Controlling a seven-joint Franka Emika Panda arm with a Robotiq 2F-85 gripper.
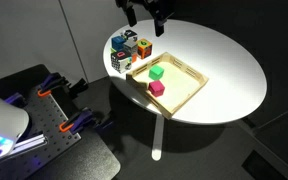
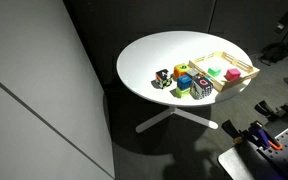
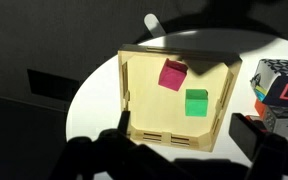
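Observation:
My gripper is open above the table, its two dark fingers wide apart at the lower edge of the wrist view with nothing held between them. Below lies a shallow wooden tray (image 3: 125,88). Inside it are a green cube (image 3: 196,112) and a pinkish-red cube (image 3: 171,76), lying apart from each other. Exterior view 1 has the gripper (image 1: 145,20) at the top, well above the tabletop, and shows the green cube (image 1: 156,73) and the red cube (image 1: 156,89) in the tray.
Several colourful patterned blocks (image 1: 124,62) are clustered beside the tray on the round white table (image 1: 219,55); an orange one (image 1: 145,47) is among them. In exterior view 2 the tabletop (image 2: 144,50) is bare on the far side from the tray.

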